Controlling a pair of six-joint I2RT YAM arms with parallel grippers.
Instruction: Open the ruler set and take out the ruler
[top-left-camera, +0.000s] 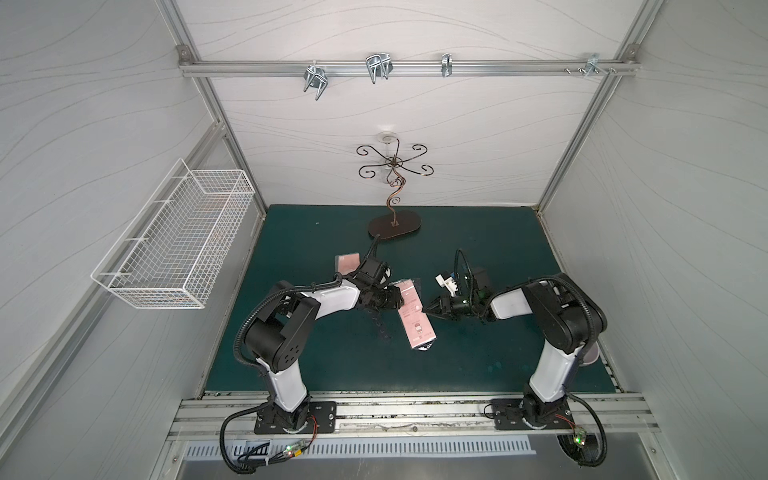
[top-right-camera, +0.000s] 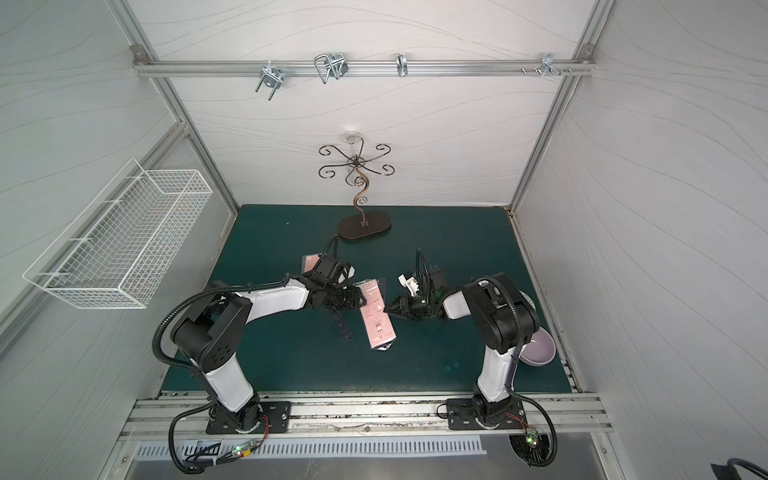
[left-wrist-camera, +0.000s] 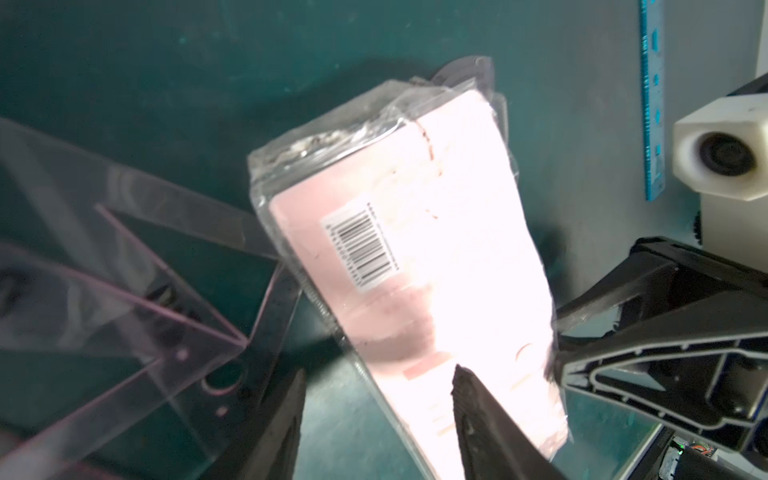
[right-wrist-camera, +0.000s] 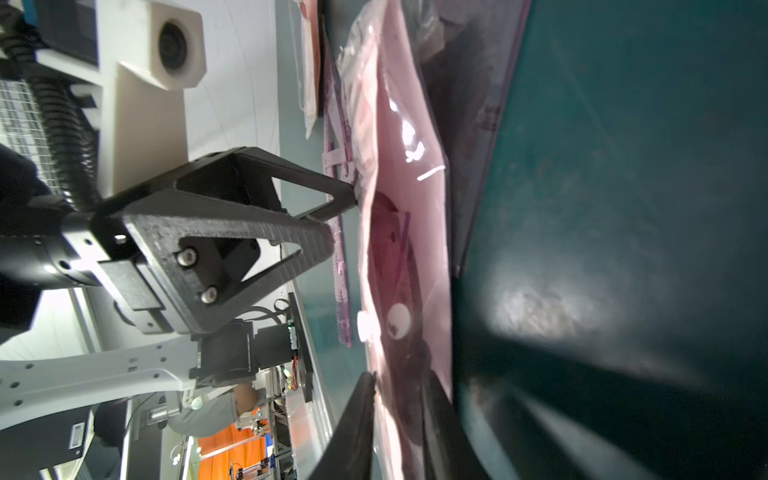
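The pink ruler packet (top-left-camera: 417, 321) stands between my two grippers in the top left view. In the right wrist view the packet (right-wrist-camera: 436, 256) is spread at its mouth, and a clear tool with round holes (right-wrist-camera: 400, 280) shows inside. My right gripper is at that mouth, fingers slightly apart; whether they pinch a wall is unclear. On the other side, my left gripper is against the packet's barcode face (left-wrist-camera: 432, 272). Its fingers (left-wrist-camera: 488, 432) stand apart, and any grip on the packet is hidden. A blue-marked ruler (left-wrist-camera: 652, 104) lies beyond the packet.
Clear, pink-edged set squares (left-wrist-camera: 160, 280) lie left of the packet. A pink card (top-left-camera: 347, 263) lies behind the left arm. The metal stand (top-left-camera: 393, 224) is at the back; a pink bowl (top-right-camera: 538, 348) stands far right.
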